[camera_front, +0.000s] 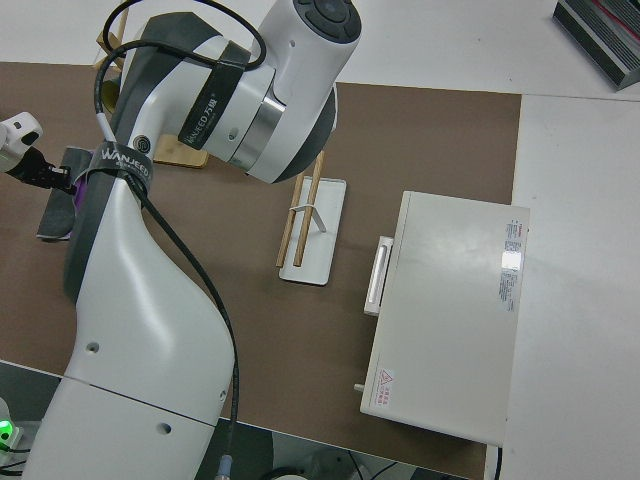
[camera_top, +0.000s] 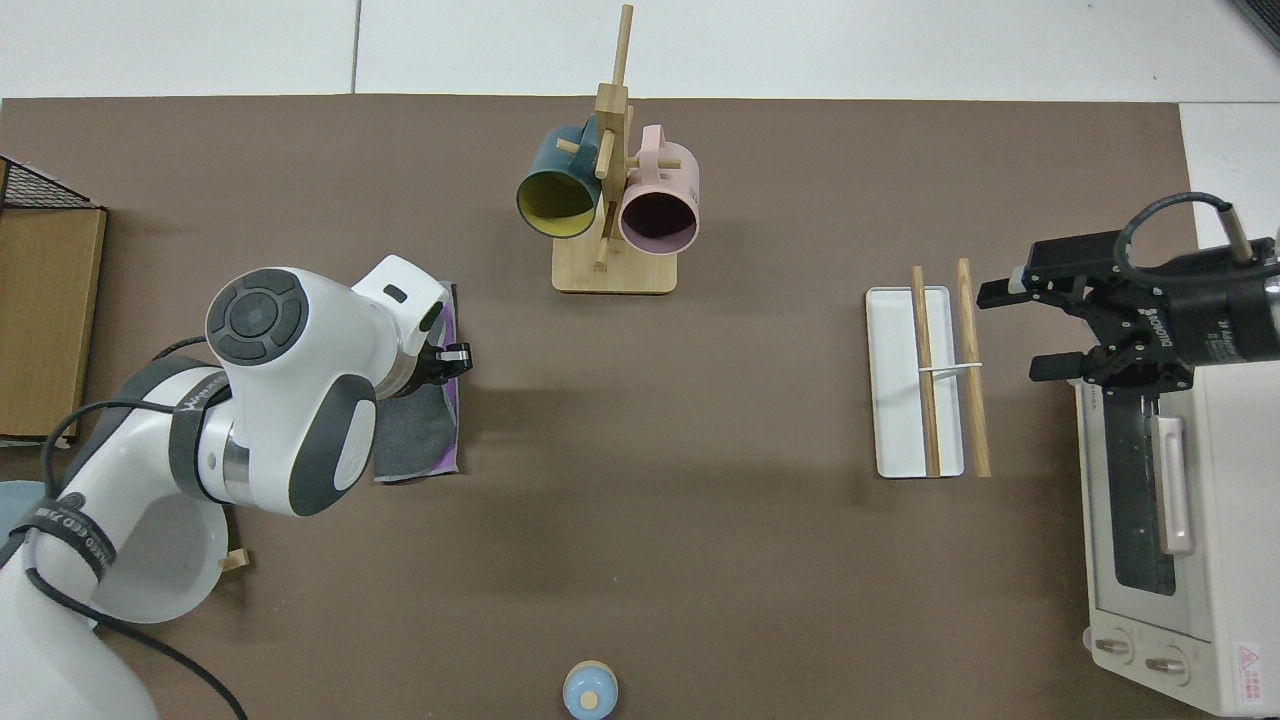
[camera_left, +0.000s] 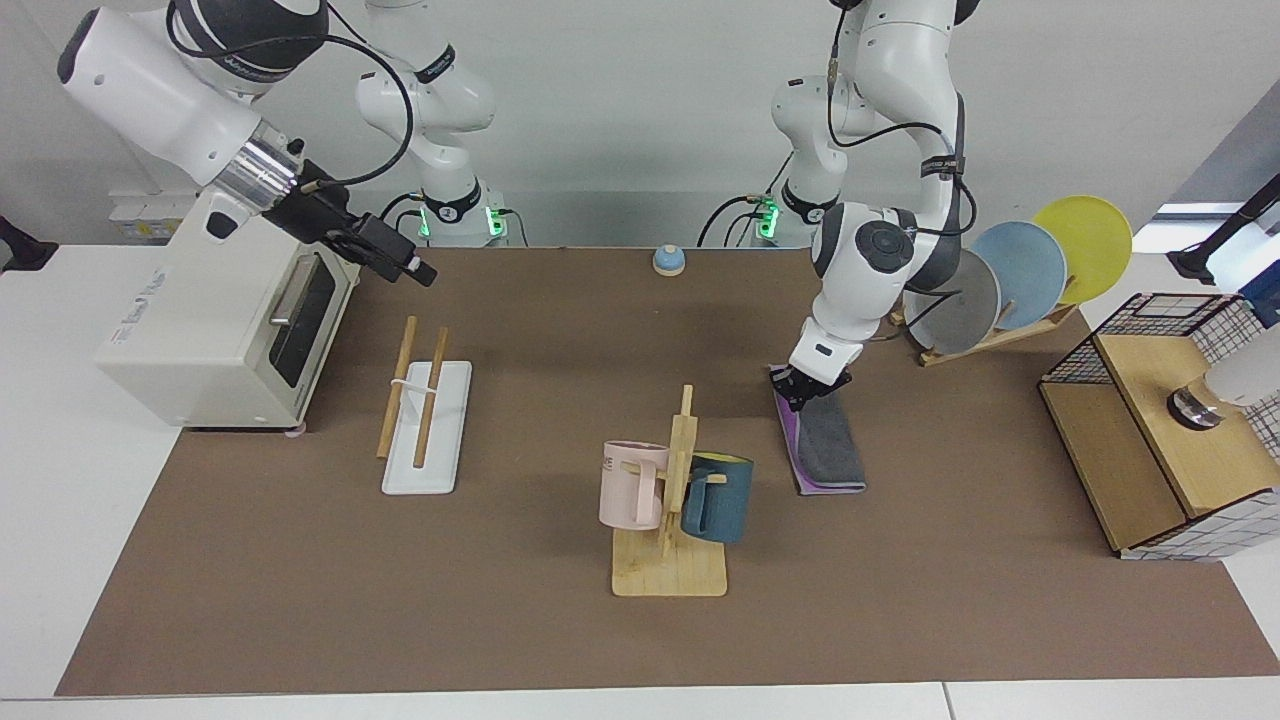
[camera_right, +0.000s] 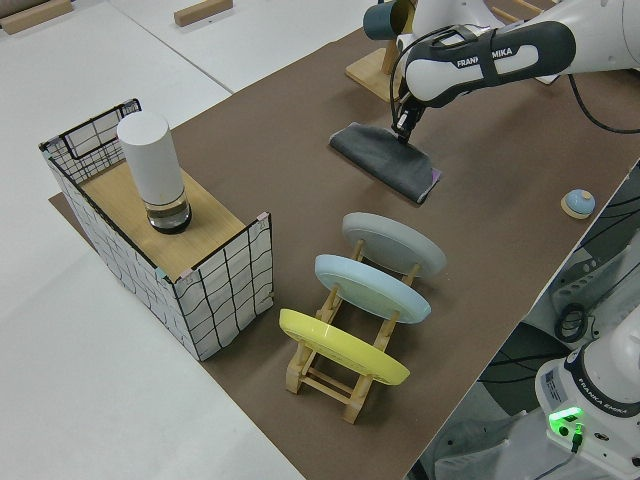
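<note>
A grey and purple cloth (camera_top: 411, 434) lies on the brown mat, partly under the left arm's black gripper (camera_top: 446, 360), which is low at its end in the top and right views; whether it holds the cloth I cannot tell. The other arm's black gripper (camera_top: 1020, 330) hangs in the air above the white toaster oven (camera_top: 1226, 504), its fingers apart, nothing between them.
A wooden mug tree (camera_top: 614, 276) holds a teal mug (camera_top: 549, 180) and a pink mug (camera_top: 666, 198). Plates (camera_right: 345, 350) stand in a rack beside a wire-sided shelf (camera_right: 210, 300). A white tray (camera_top: 891, 384) with wooden sticks and a blue button (camera_top: 590, 690) lie on the mat.
</note>
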